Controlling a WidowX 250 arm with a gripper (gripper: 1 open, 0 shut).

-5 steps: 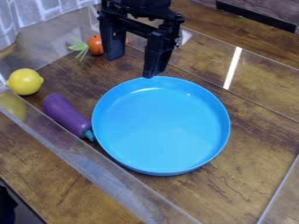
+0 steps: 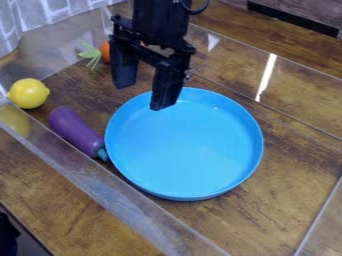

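Note:
My gripper (image 2: pixel 144 80) stands open above the back-left part of the blue plate (image 2: pixel 183 150), its two dark fingers spread wide with nothing visible between them. A purple eggplant (image 2: pixel 75 130) lies left of the plate, its tip by the plate's rim. A yellow lemon (image 2: pixel 27 93) is at the far left. An orange object with green leaves (image 2: pixel 94 56), perhaps a carrot, lies behind the gripper and is partly hidden by it.
The wooden surface (image 2: pixel 281 180) is clear to the right of and behind the plate. A clear wall (image 2: pixel 120 210) runs along the near left side.
My gripper has moved a little lower in the view and slightly left, toward the plate. The plate, eggplant and lemon have stayed where they were.

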